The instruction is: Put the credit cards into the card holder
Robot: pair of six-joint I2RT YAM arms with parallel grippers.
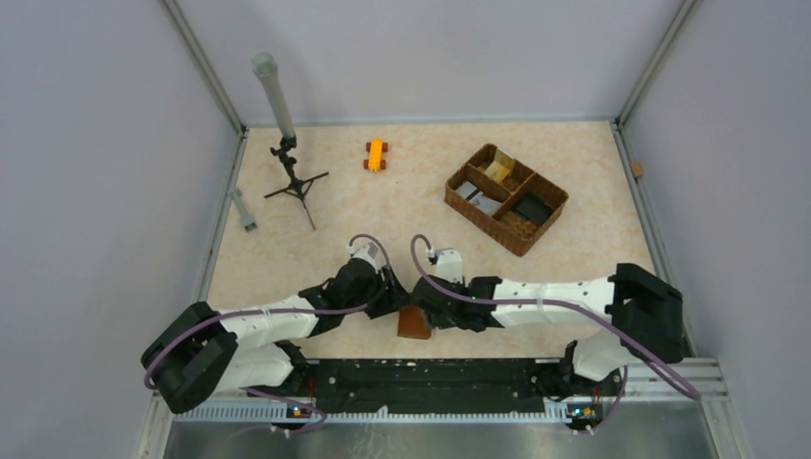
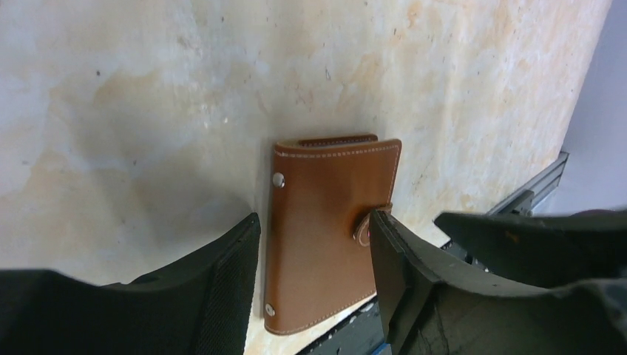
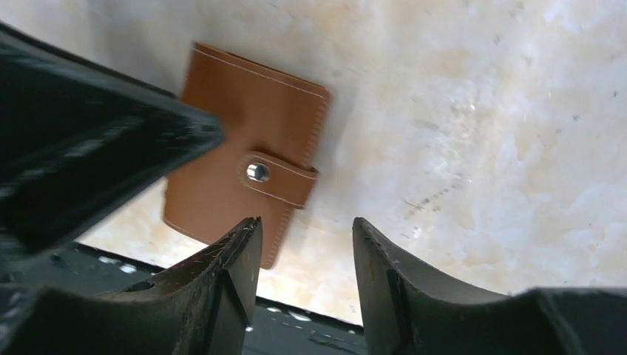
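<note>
A brown leather card holder (image 1: pixel 414 323) lies near the table's front edge, its snap strap (image 3: pixel 281 179) fastened in the right wrist view. My left gripper is over the holder, its fingers part open on either side of it from this angle; whether they touch it I cannot tell. My right gripper stands open beside the holder, the holder's edge visible between its fingers. In the top view both grippers are close together over the holder, partly hiding it.
A wicker basket (image 1: pixel 493 222) with compartments holding cards and other items sits at the back right. An orange toy car (image 1: pixel 377 155) and a black tripod (image 1: pixel 296 186) stand at the back. The table's middle is clear.
</note>
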